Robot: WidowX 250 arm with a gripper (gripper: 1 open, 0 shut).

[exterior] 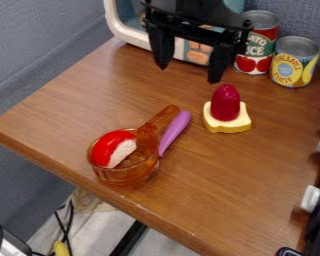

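Note:
My black gripper [188, 56] hangs open over the back of the table, its two fingers apart with nothing seen between them. Below it to the right, a dark red oval object [224, 103] stands on a yellow block [227, 124]. At the front left, an amber transparent pot [124, 172] holds a red and white object [113, 145], its brown handle pointing back right. A purple utensil [174, 131] lies beside the pot.
A tomato can [254, 50] and a yellow can [294, 63] stand at the back right. A white appliance [123, 22] sits behind my gripper. The left of the wooden table [63, 115] is otherwise clear. A dark object with white knobs lines the right edge.

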